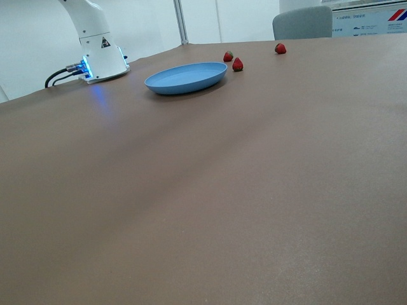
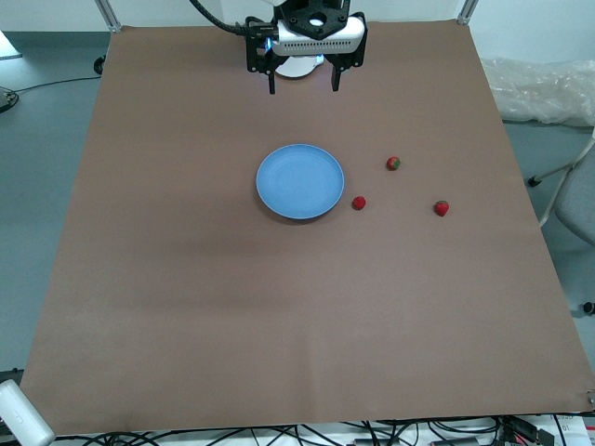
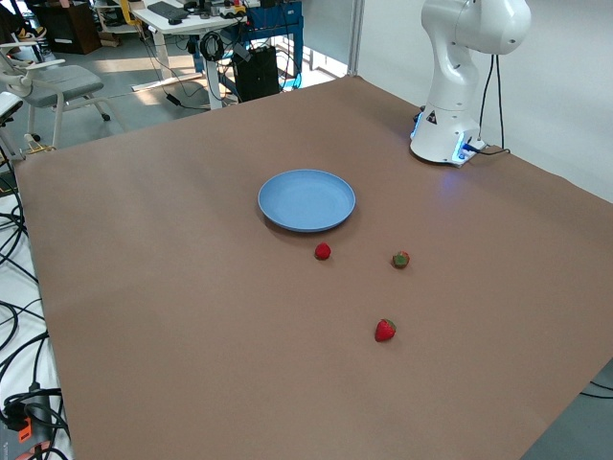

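A blue plate (image 2: 299, 181) (image 1: 186, 78) (image 3: 306, 199) lies empty on the brown table. Three strawberries are scattered right of it in the left view: one near the rim (image 2: 359, 203), one farther back (image 2: 393, 163), one farther right (image 2: 442, 208). My gripper (image 2: 304, 82) hangs at the back edge of the table in the left view, well behind the plate, its two black fingers apart with nothing visible between them. In the top and right views only the white arm shows, not the gripper.
The white arm base (image 3: 439, 135) stands at the table's back edge with cables. The brown tabletop (image 2: 279, 307) is otherwise clear. A chair and plastic sheeting lie beyond the table.
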